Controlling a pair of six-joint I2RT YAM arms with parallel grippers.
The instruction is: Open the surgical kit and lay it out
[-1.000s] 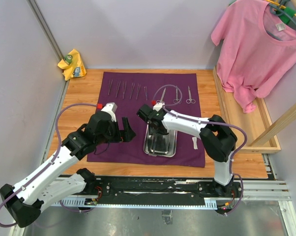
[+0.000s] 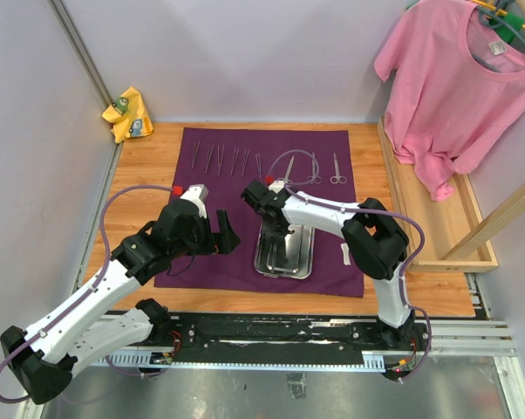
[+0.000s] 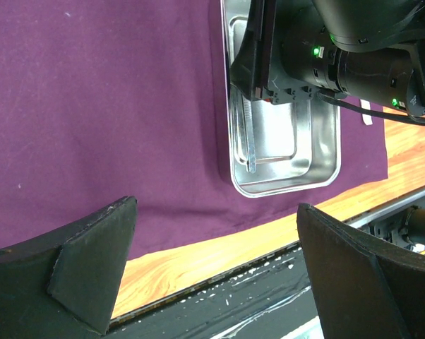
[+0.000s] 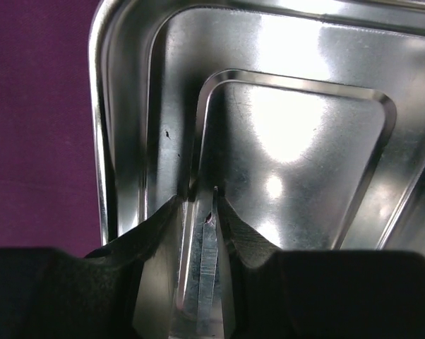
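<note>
On the purple cloth (image 2: 210,183), instruments (image 2: 220,157) lie in a row along the back, with scissors (image 2: 337,175) at the right. The steel tray (image 2: 303,253) sits front-centre. My right gripper is down inside it, fingertips slightly apart at a slim metal instrument (image 4: 207,261); whether it grips it is unclear. The left wrist view also shows that instrument (image 3: 249,138) along the tray's left side. My left gripper stands open over the cloth, left of the tray, nothing between its fingers.
A small white item (image 2: 345,254) lies right of the tray. A wooden rack (image 2: 467,253) with a pink shirt stands at the right; a yellow bag (image 2: 132,118) sits at the back left. The cloth's left front is clear beneath my left arm.
The right arm's elbow has shifted slightly leftward, with its gripper staying over the tray. The left arm has not visibly moved.
</note>
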